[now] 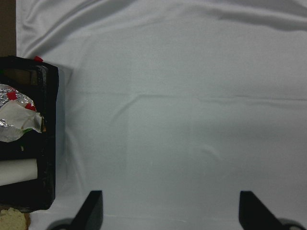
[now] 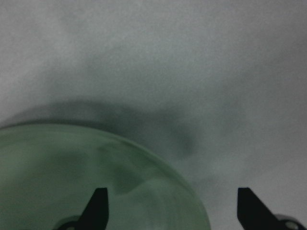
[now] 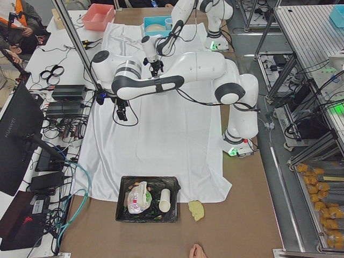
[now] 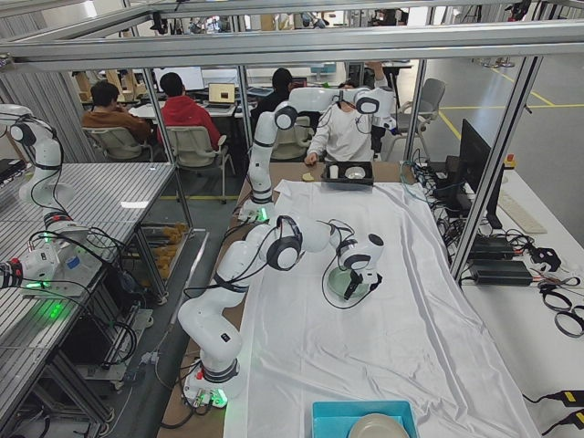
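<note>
A green plate (image 4: 339, 278) lies on the white cloth, mostly hidden by the arms in the camera left view. My right gripper is low over its rim, with open fingers, one over the plate and one over cloth. My left gripper is open, high above bare cloth beside a black tray (image 3: 147, 214). The tray holds crumpled foil and paper (image 3: 138, 198) and a white cylinder (image 3: 164, 200). A yellowish piece like bread or sponge (image 3: 196, 210) lies right of the tray.
A blue bin (image 4: 360, 412) with a plate in it stands at the far end from the tray. The middle cloth is clear. Monitors and cables (image 3: 21, 140) line one side; a hand (image 3: 196, 251) rests at the table edge.
</note>
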